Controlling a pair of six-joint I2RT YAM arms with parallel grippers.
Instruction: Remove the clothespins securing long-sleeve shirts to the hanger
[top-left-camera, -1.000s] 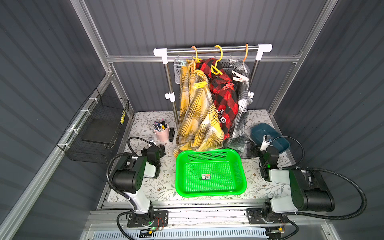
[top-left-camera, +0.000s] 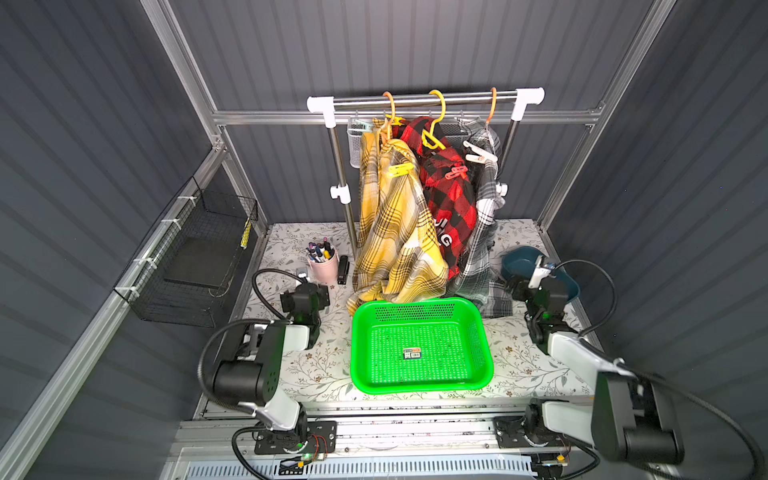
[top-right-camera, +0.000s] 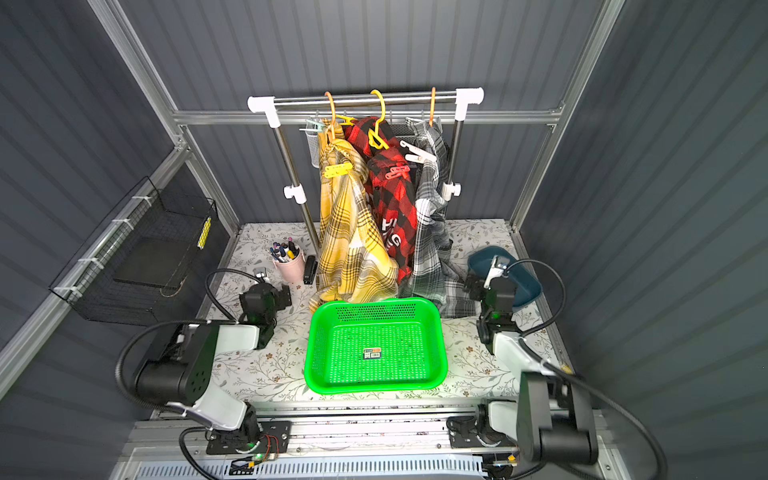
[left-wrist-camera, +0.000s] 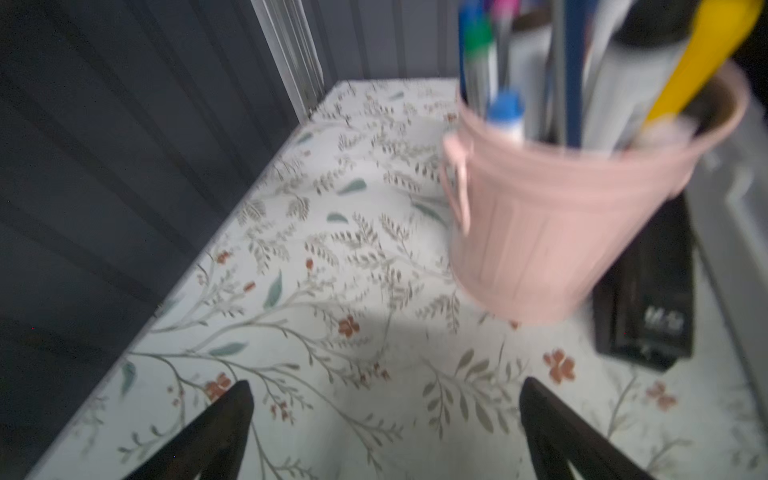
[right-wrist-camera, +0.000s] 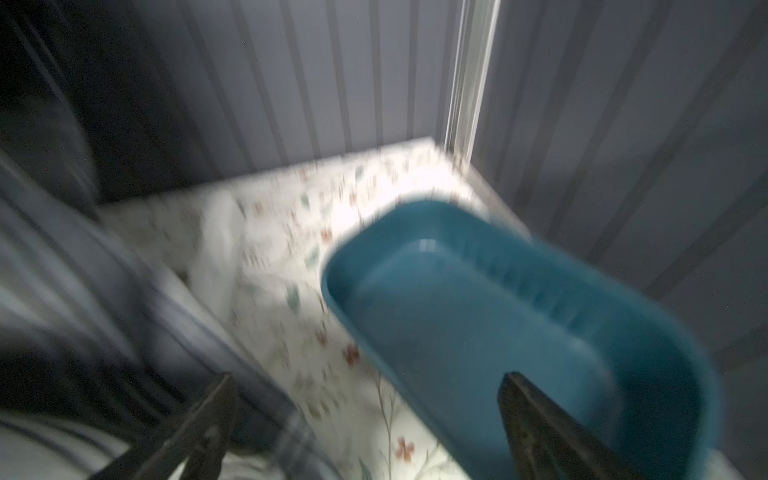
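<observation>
Three plaid shirts hang from the rack: a yellow shirt (top-left-camera: 400, 232), a red-black shirt (top-left-camera: 453, 204) and a grey shirt (top-left-camera: 484, 212). A yellow clothespin (top-left-camera: 401, 169) grips the yellow shirt, a red clothespin (top-left-camera: 456, 172) the red one, and a white clothespin (top-left-camera: 480, 153) the grey one. Low at the left, my left gripper is open and empty, in front of the pen cup. On the right my right gripper stands open near the teal bin, with blurred grey plaid cloth beside its left finger. Both grippers are well below the clothespins.
A green basket (top-left-camera: 485, 352) with a small label inside sits front centre. The teal bin (right-wrist-camera: 480, 312) is at the right. At left stand a pink pen cup (left-wrist-camera: 552, 232) and a black box (left-wrist-camera: 648, 296). The metal rack (top-left-camera: 436, 100) spans the back.
Both arms have shifted at their elbows, the right one most, its forearm swinging and its gripper moving slightly right. The left gripper is almost unmoved. Shirts and clothespins look the same.
</observation>
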